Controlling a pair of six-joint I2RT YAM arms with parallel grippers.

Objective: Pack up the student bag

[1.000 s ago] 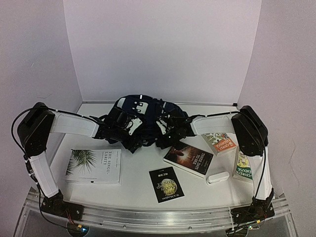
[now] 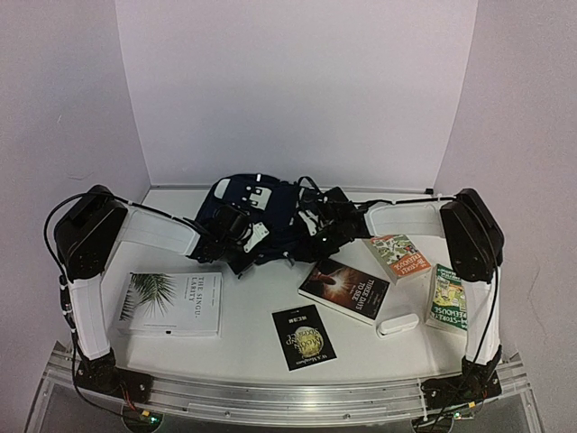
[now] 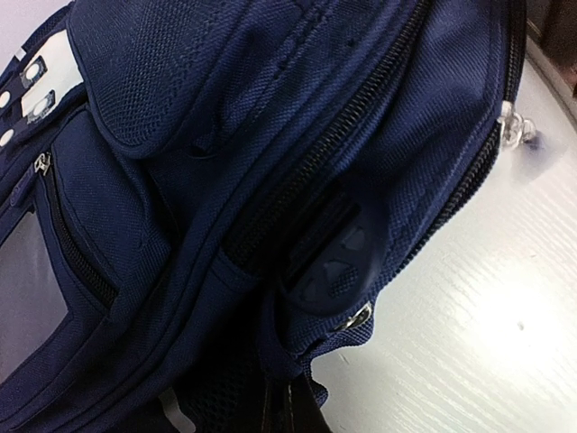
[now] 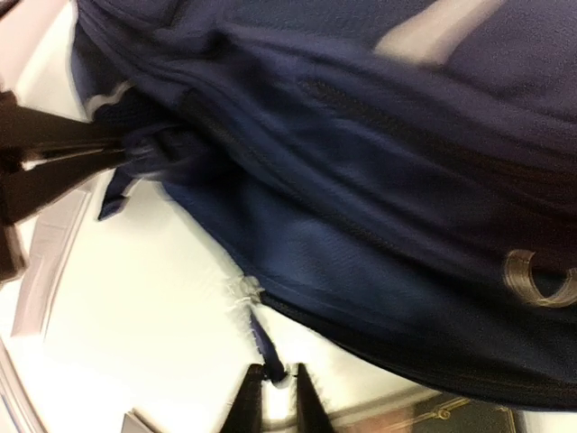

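Note:
The dark navy bag [image 2: 261,198] lies at the back middle of the table, its zips, straps and pockets filling both wrist views. My left gripper is at the bag's front, on fabric beside a strap end; whether it is open or shut is unclear. My right gripper is at a zip pull cord [image 4: 263,343] at the bag's edge, the cord's end between its fingertips; the view is blurred, and I cannot tell if they grip it.
In front lie a white book [image 2: 169,305], a black book [image 2: 304,338], a dark red book [image 2: 343,290], two colourful books [image 2: 398,255] [image 2: 448,298] and a white case [image 2: 398,325].
Both arms have shifted to the right along the bag. The right arm's gripper is a little higher on the bag's right part; the books have not moved.

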